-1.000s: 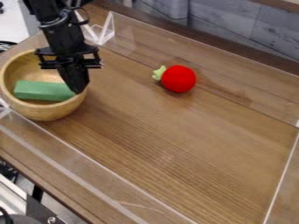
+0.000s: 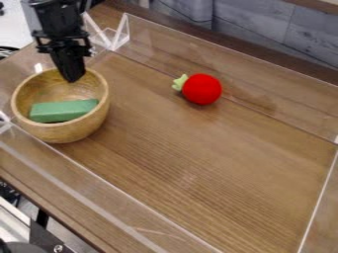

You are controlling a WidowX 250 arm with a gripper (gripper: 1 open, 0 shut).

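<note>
A wooden bowl (image 2: 86, 128) rests at the left of the table, holding a green block (image 2: 62, 111). Above and behind it, at the upper left, my black gripper (image 2: 62, 42) is shut, with nothing visible between its fingers. A red tomato-like object (image 2: 201, 89) with a pale green top lies at the center back, apart from the bowl.
The wooden table (image 2: 211, 178) is clear across the front and right. A grey wall runs along the back, and the table's left edge lies close beside the bowl.
My gripper has risen from the green block in the bowl and moved back and left. The block and the bowl have shifted together to the right and toward the front, apart from the gripper.
</note>
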